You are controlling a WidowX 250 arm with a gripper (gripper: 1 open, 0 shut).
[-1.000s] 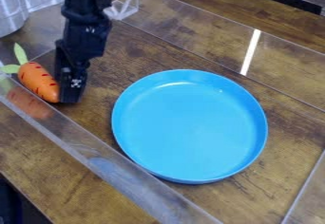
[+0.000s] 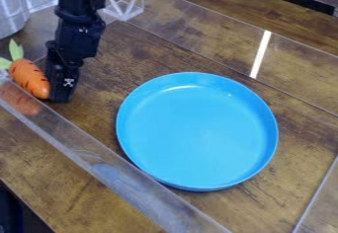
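Observation:
An orange toy carrot [image 2: 30, 77] with pale green leaves lies at the left side, behind a clear plastic wall. My dark gripper [image 2: 58, 79] is lowered onto it from above, its fingers at the carrot's right side and partly over it. Whether the fingers are open or shut on the carrot cannot be told. A blue round plate [image 2: 196, 128] lies on the wooden table to the right.
Clear plastic walls [image 2: 132, 180] border the wooden surface [image 2: 185, 39]. A white object [image 2: 16, 5] stands at the back left. The wood behind the plate is clear.
The gripper has moved slightly left and a little toward the back, along with the carrot. The carrot appears shifted slightly to the left. The plate has stayed in place.

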